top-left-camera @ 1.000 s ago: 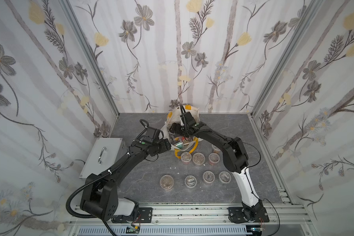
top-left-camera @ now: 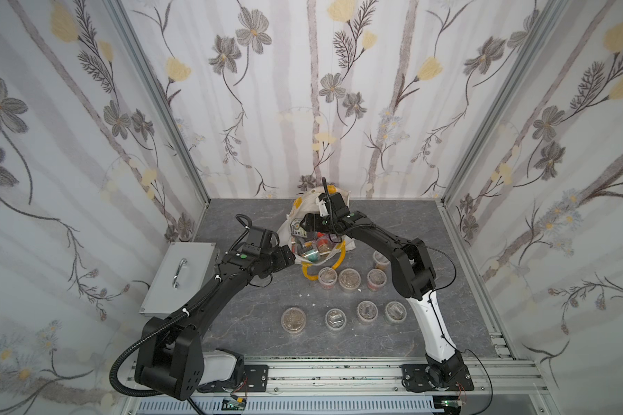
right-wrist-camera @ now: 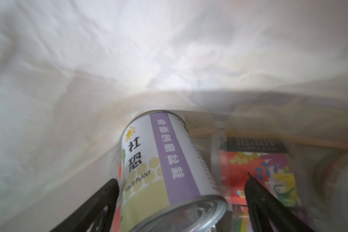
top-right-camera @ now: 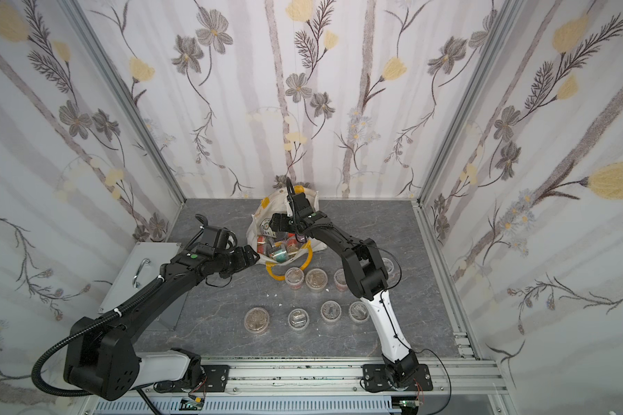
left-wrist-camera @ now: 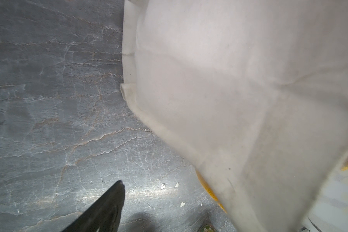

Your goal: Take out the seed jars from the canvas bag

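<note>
The cream canvas bag (left-wrist-camera: 235, 85) with yellow handles stands at the back middle of the table, several jars and cans inside. My right gripper (top-left-camera: 308, 223) reaches into it; in the right wrist view its open fingers flank a white-and-purple seed can (right-wrist-camera: 166, 162), with a red printed jar (right-wrist-camera: 255, 174) beside it. My left gripper (top-left-camera: 287, 257) has the cloth of the bag's left rim between its open fingers, one of them inside the bag; only the other dark finger shows in the left wrist view, near bare tabletop and bag cloth.
Several clear lidded jars (top-left-camera: 349, 279) stand in two rows in front of and right of the bag. A grey metal box (top-left-camera: 162, 280) with a handle is at the left. The back corners of the table (top-left-camera: 401, 214) are clear.
My left arm has drawn slightly to the left and toward the front, pulling the bag's left rim along with it. My right gripper has shifted a little within the bag, its wrist rising slightly.
</note>
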